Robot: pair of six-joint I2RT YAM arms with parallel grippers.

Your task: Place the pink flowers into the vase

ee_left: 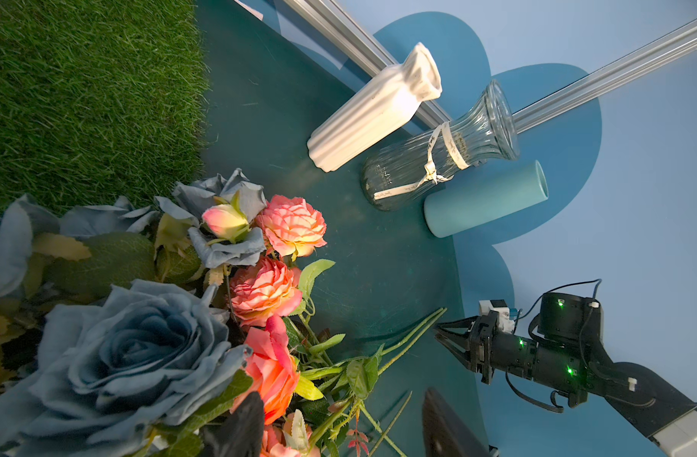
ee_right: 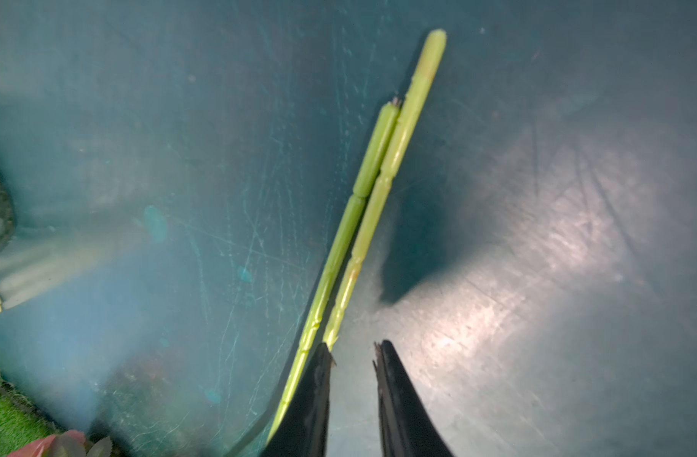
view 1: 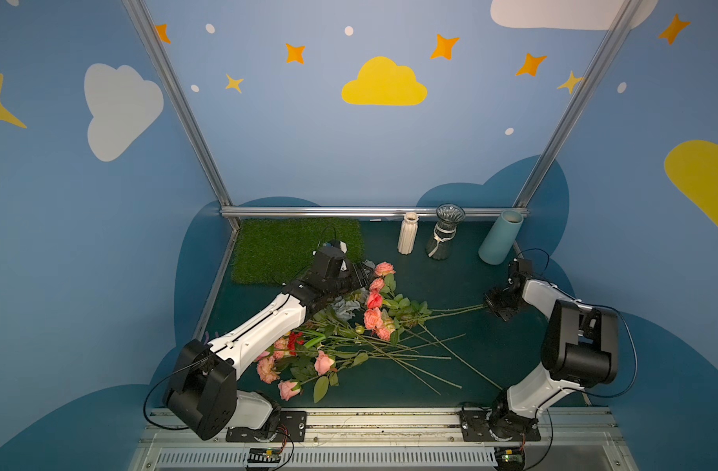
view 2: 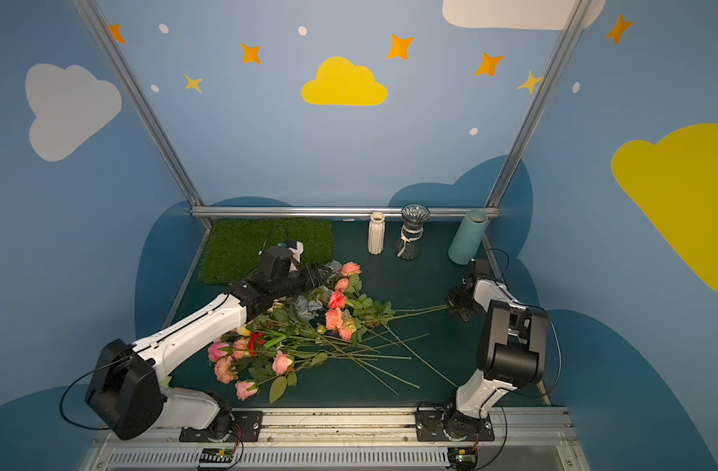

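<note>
Several pink flowers (view 1: 374, 300) lie in a row at the middle of the table, stems pointing right. Blue-grey flowers (ee_left: 146, 342) lie beside them on the left. Three vases stand at the back: a white ribbed one (view 1: 407, 233), a clear glass one (view 1: 443, 231) and a teal one (view 1: 501, 237). My left gripper is open above the flowers, its fingers apart around no flower. My right gripper is open over the stem ends. Two green stems (ee_right: 371, 205) run past its left finger (ee_right: 314, 396); the gap between the fingers looks empty.
A patch of artificial grass (view 1: 288, 247) covers the back left. More flowers (view 1: 323, 362) lie at the front left, with stems crossing the table's middle. Bare tabletop (ee_right: 554, 266) shows to the right of the stems.
</note>
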